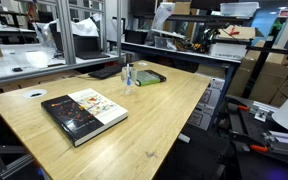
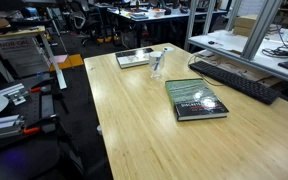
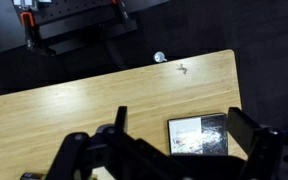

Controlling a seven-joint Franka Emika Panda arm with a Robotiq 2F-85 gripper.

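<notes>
My gripper stands open in the wrist view, its two dark fingers wide apart and nothing held between them. Below, on the wooden table (image 3: 74, 110), a book with a black and pale picture cover (image 3: 197, 132) shows between the fingers, partly covered by the gripper. In exterior view 1 that book (image 1: 84, 116) lies flat near the table's edge. A clear cup (image 1: 130, 78) stands farther back, beside a green book (image 1: 149, 77). Exterior view 2 shows the green book (image 2: 195, 99) and the upright cup (image 2: 155, 65).
A black keyboard (image 2: 234, 82) lies along the table's side, close to the green book. Metal frame posts (image 1: 65, 30) rise behind it. Much of the wooden surface (image 2: 144, 125) is bare. Dark floor lies past the table edge.
</notes>
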